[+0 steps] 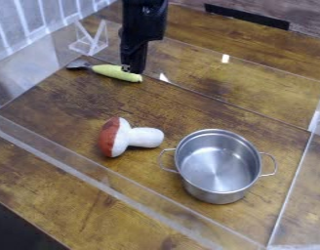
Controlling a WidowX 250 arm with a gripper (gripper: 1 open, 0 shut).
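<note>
My dark gripper (pixel 134 68) hangs at the upper middle of the camera view, just above a utensil with a pale yellow-green handle, lying at the back left. The fingers are small and dark; nothing shows held between them, and they look shut. A mushroom (pixel 129 137) with a red-brown cap and white stem lies on its side in the middle front. To its right stands an empty steel pot (pixel 218 168) with two handles.
Clear low walls (pixel 46 132) surround the wooden table (pixel 71 176). The middle and back right of the enclosed surface are free. A white slatted object stands at the far left edge.
</note>
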